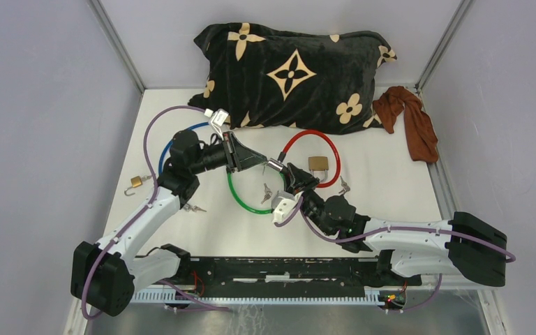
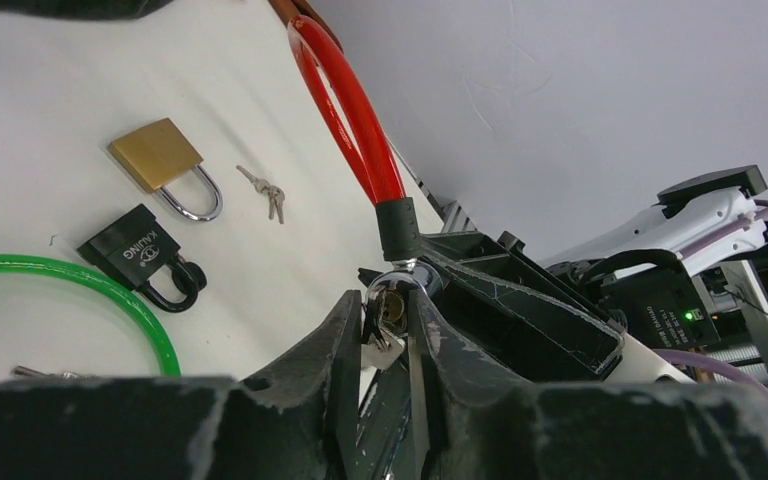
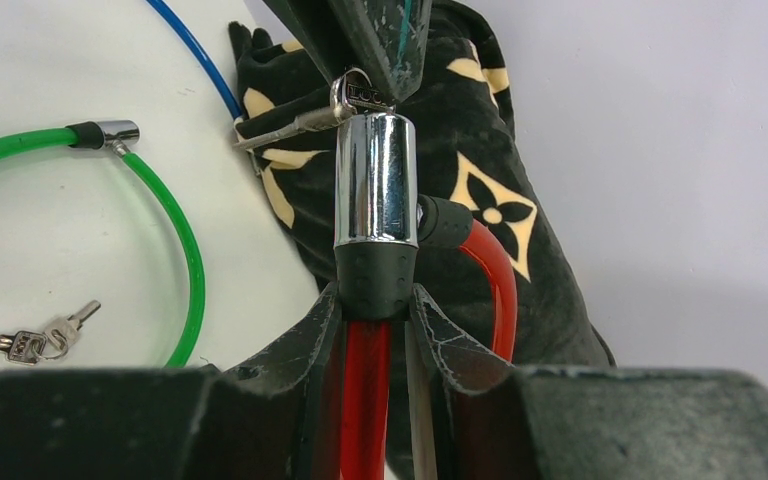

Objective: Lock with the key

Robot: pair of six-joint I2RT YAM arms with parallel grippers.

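Observation:
The red cable lock (image 3: 374, 180) is in my right gripper, which holds it by its black-sleeved end below the chrome cylinder. A key (image 3: 353, 98) is at the top of the cylinder, with a second key dangling beside it. My left gripper (image 1: 262, 159) has its fingertips at the key end of the lock; in the left wrist view they partly hide the key, and whether they grip it is unclear.
A brass padlock (image 2: 150, 150), a black padlock (image 2: 130, 247), loose keys (image 2: 265, 187) and a green cable lock (image 3: 190, 260) lie on the white table. A dark patterned pillow (image 1: 291, 66) and brown cloth (image 1: 419, 132) are at the back.

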